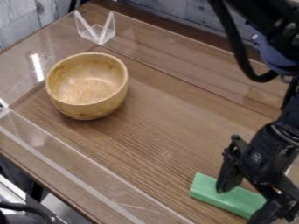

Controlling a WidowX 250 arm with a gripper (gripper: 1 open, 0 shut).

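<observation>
My gripper (pixel 250 192) is a black mechanism at the lower right, low over a green rectangular block (pixel 215 192) lying on the wooden table (pixel 140 149). Its dark fingers straddle or overlap the block's right part and stand apart. Whether they touch the block cannot be told, as the gripper hides part of it.
A tan bowl (pixel 86 101) sits at the upper left. A clear wire-like holder (pixel 96 28) stands near the back left edge. The middle of the table is bare. The table's edge runs along the lower left.
</observation>
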